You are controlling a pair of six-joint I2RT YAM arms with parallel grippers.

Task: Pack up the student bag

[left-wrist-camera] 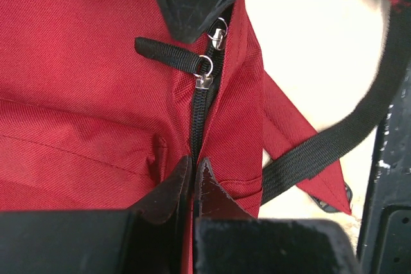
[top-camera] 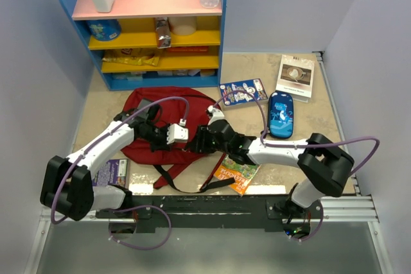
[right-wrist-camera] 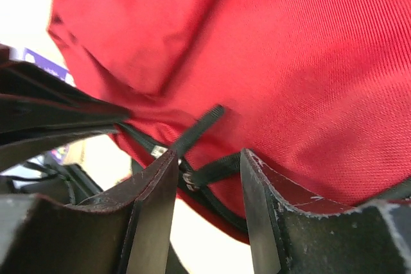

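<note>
The red bag lies flat in front of the shelf. Along its edge runs a black zipper with two black pull tabs; one tab is plain in the left wrist view. My left gripper is shut at the tips on the zipper edge, below the metal sliders. In the right wrist view, my right gripper stands part open above the sliders. One pull tab shows in the gap between its fingers, and the other tab sticks up beside the left finger.
A blue pencil case, a blue book and a white booklet lie to the right. An orange-green book is under the right arm, a purple book by the left arm. Black straps trail in front.
</note>
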